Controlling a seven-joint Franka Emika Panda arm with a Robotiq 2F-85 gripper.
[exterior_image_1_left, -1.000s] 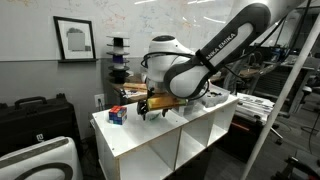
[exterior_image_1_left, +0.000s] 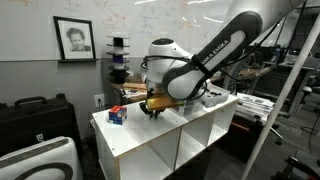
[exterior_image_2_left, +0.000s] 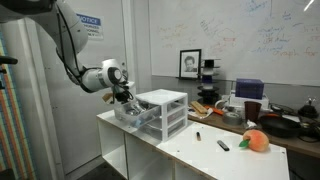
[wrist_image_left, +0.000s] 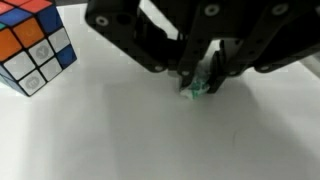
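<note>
Over the white shelf top my gripper (exterior_image_1_left: 153, 111) points down, low and close to the surface. In the wrist view the dark fingers are drawn together around a small whitish-green object (wrist_image_left: 196, 88). The gripper is shut on it; most of the object is hidden by the fingers, and I cannot tell what it is. Exterior view 2 shows the arm reaching down at the left, its fingertips small and hard to make out.
A Rubik's cube (wrist_image_left: 34, 48) lies to the left in the wrist view. The Rubik's cube stands on the shelf's left end. A clear bin (exterior_image_1_left: 212, 97) sits farther right. The near shelf top (exterior_image_1_left: 125, 137) is bare.
The gripper has come down slightly toward the shelf top. A pale patch visible by the fingers one second ago is now mostly covered by them.
</note>
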